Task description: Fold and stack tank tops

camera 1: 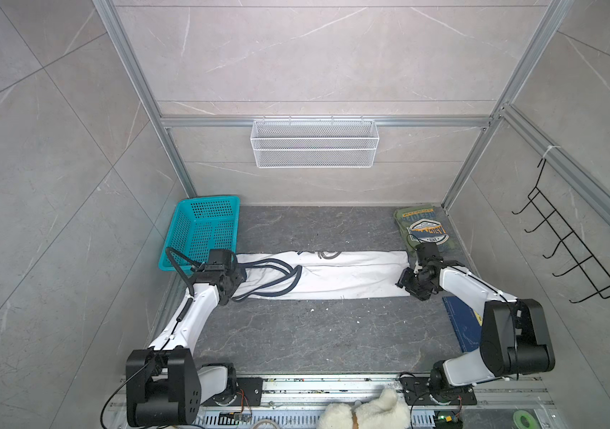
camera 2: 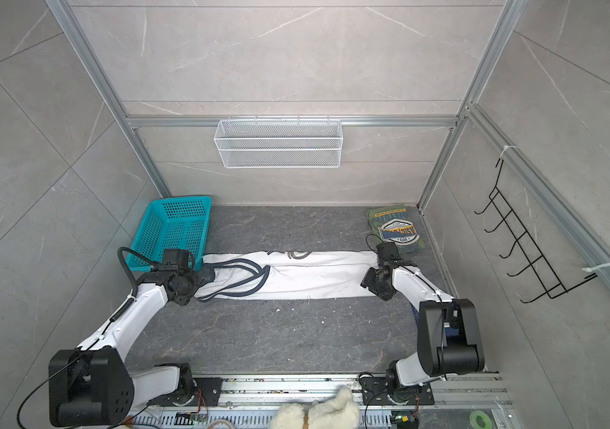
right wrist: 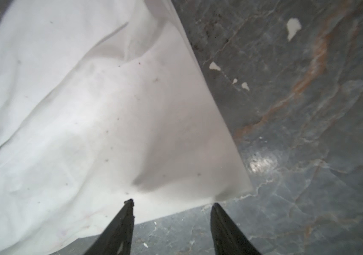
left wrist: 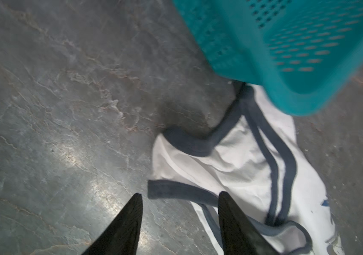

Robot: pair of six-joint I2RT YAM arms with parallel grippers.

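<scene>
A white tank top (camera 1: 353, 275) with dark navy trim lies on the grey floor as a long strip running left to right. At its left end, above the strap area, is my left gripper. Its fingers are apart, and navy-edged straps (left wrist: 181, 189) lie beneath and between them without being gripped. Over the hem end at the right, my right gripper stands open, the white hem edge (right wrist: 190, 204) lying just ahead of its fingertips. A folded green garment (camera 1: 425, 227) with a printed badge rests at the back right.
The teal basket (camera 1: 201, 221) stands close behind my left gripper, its rim overlapping the shirt in the left wrist view. A blue flat item (camera 1: 464, 321) lies beside the right arm. In front of the shirt the floor (camera 1: 326, 332) is bare.
</scene>
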